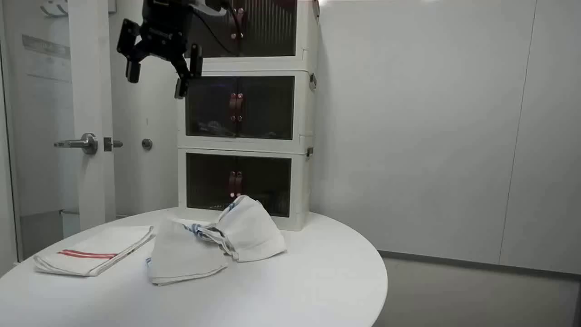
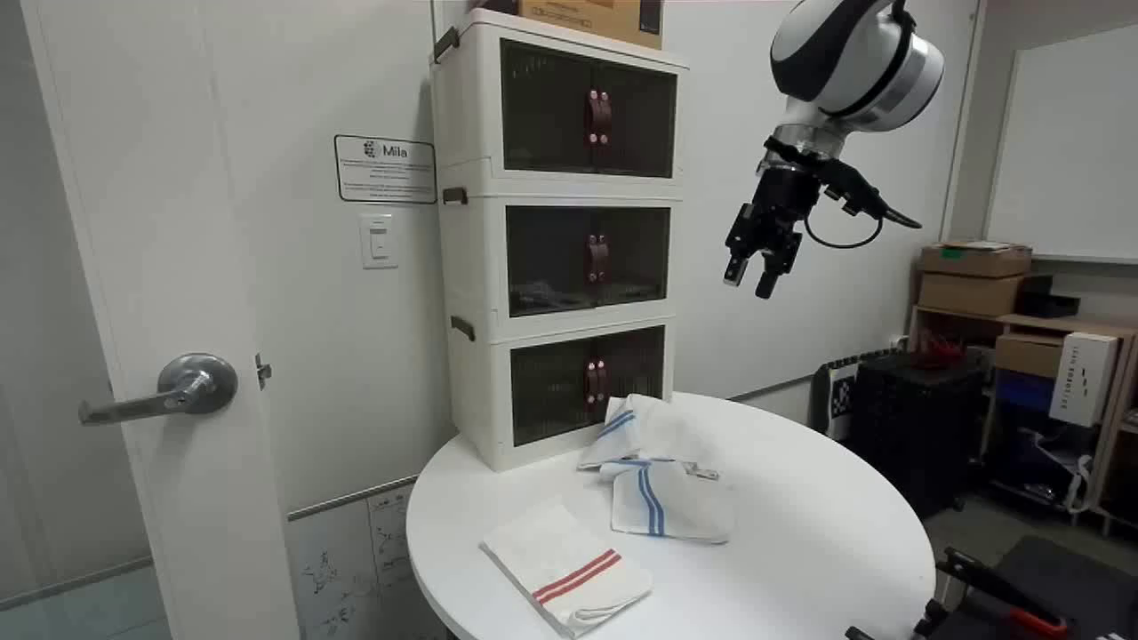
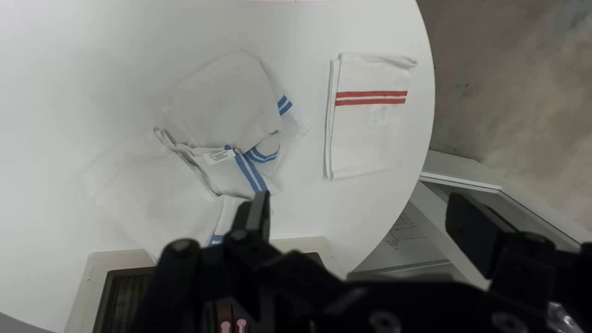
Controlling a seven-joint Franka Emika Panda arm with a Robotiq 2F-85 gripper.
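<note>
High above the table, my gripper (image 1: 156,87) is open, its black fingers spread wide with nothing between them. The second exterior view shows the same gripper (image 2: 749,286) well clear of the cloths. A white towel with blue stripes (image 3: 222,105) lies crumpled and partly folded over itself, one portion heaped up by the cabinet. Beside it, a white towel with red stripes (image 3: 366,138) rests flat, folded into a neat rectangle near the table's edge. From the wrist view, the fingers (image 3: 258,213) hide a little of the crumpled towel's lower end.
A stack of white cabinets (image 2: 480,427) with dark doors stands at the back of the round white table (image 2: 811,512). The blue-striped towel lies close against its base. Much of the tabletop is bare. A door (image 1: 92,180) stands beside the table.
</note>
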